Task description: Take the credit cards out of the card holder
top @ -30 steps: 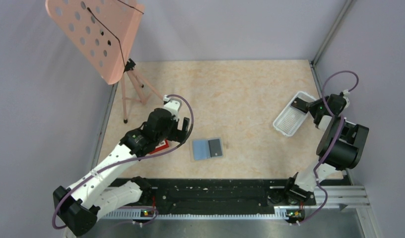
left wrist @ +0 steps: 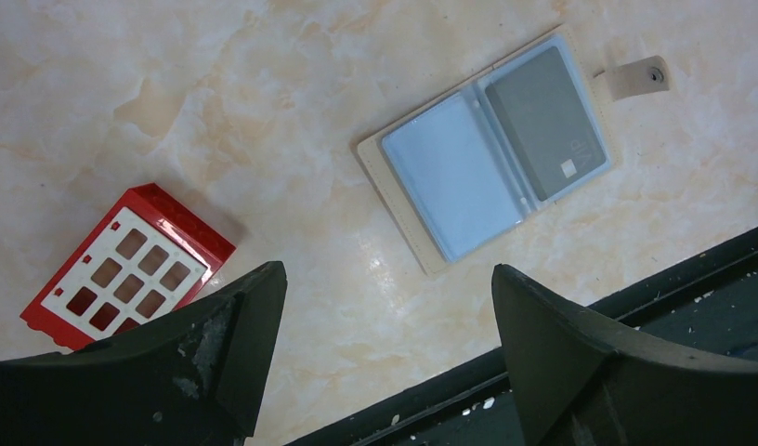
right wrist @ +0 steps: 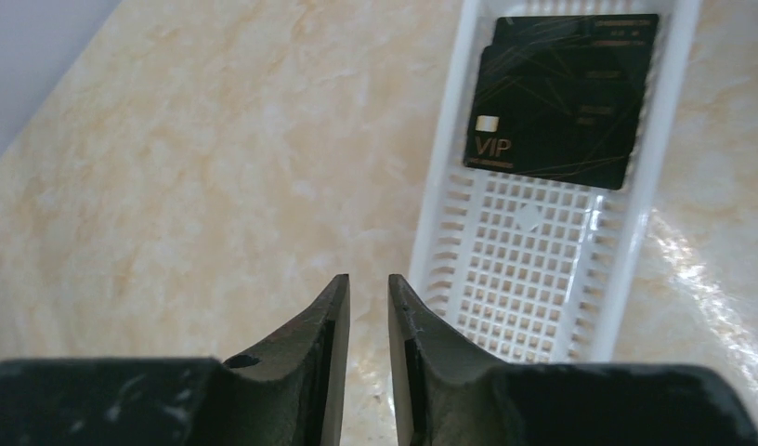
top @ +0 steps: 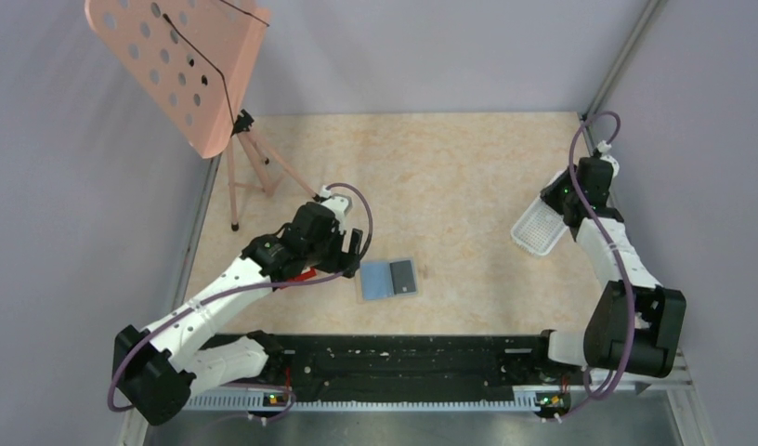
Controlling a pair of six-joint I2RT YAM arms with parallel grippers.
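Note:
The card holder (top: 385, 281) lies unfolded flat on the table, front centre. In the left wrist view, its left clear pocket (left wrist: 454, 177) looks pale blue, and a dark grey card (left wrist: 547, 125) sits in its right pocket. My left gripper (top: 353, 255) hovers just up and left of the holder, partly open and empty. Black cards, the front one marked VIP (right wrist: 552, 130), rest at one end of a white basket (right wrist: 542, 269). Above that basket, my right gripper has its fingertips a little apart with nothing between them.
Left of the holder lies a red box with a white grid (left wrist: 129, 269). A strap tab (left wrist: 635, 79) sticks out from the holder's side. The pink stand (top: 254, 167) occupies the back left. Bare table (top: 440, 186) spreads between holder and basket.
My right arm swung leftward over the basket, now covering the cards in the top view. My left gripper shifted slightly right, toward the holder.

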